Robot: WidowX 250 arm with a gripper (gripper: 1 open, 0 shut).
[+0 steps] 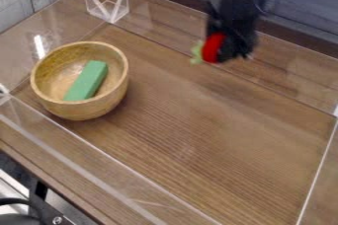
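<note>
My gripper (211, 43) is at the upper middle, over the back of the table, shut on a small red object (211, 49) with a pale green part showing at its left. The arm is blurred, so the fingertips are hard to make out.
A yellow round wooden bowl (53, 95) holding a green block (85, 85) sits at the left. A clear V-shaped plastic piece (103, 2) stands at the back left. The middle and front of the wooden table (211, 150) are clear.
</note>
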